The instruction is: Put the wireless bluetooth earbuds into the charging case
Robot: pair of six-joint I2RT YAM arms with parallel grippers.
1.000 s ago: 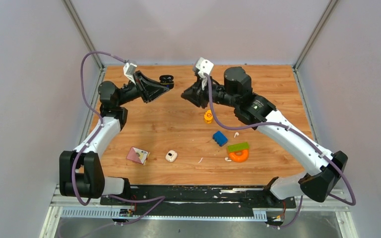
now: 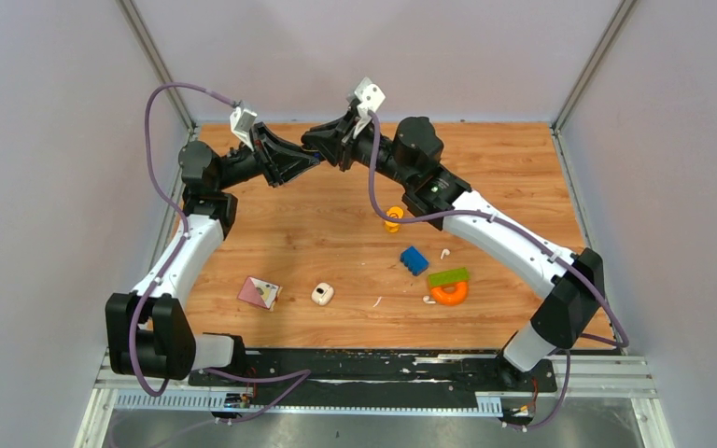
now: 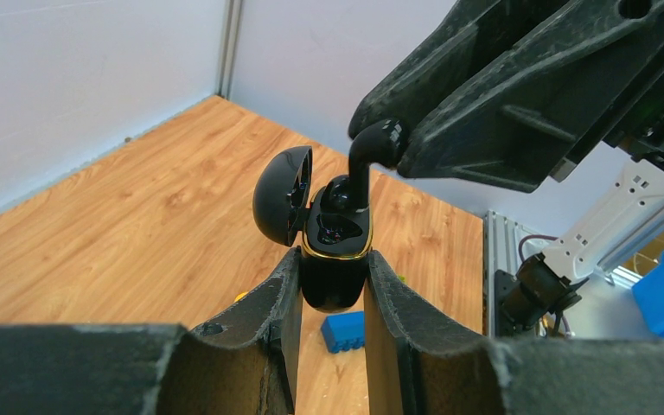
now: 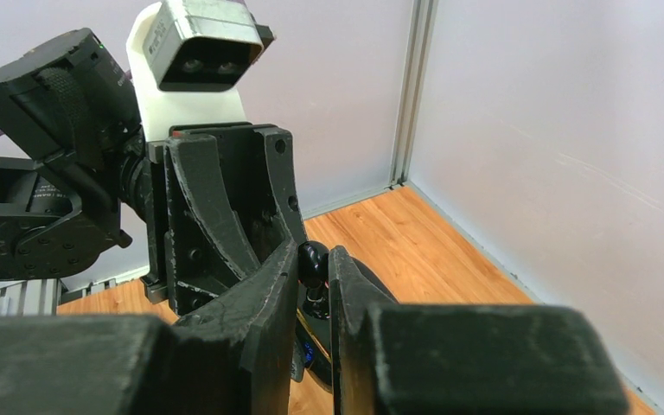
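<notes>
My left gripper is shut on the black charging case (image 3: 328,233), held in the air with its lid open. A black earbud (image 3: 363,156) stands with its stem at the case's top, in my right gripper's fingertips. My right gripper has its fingers close around the bud's dark head. Whether the stem is seated in its slot is hard to tell. In the top view the two grippers meet above the middle back of the table.
On the table (image 2: 289,233) lie a blue block (image 2: 414,260), a yellow toy (image 2: 394,219), a green block (image 2: 448,276), an orange ring (image 2: 450,296), a white case (image 2: 322,294) and small white pieces. All are well below the grippers.
The left arm rose slightly.
</notes>
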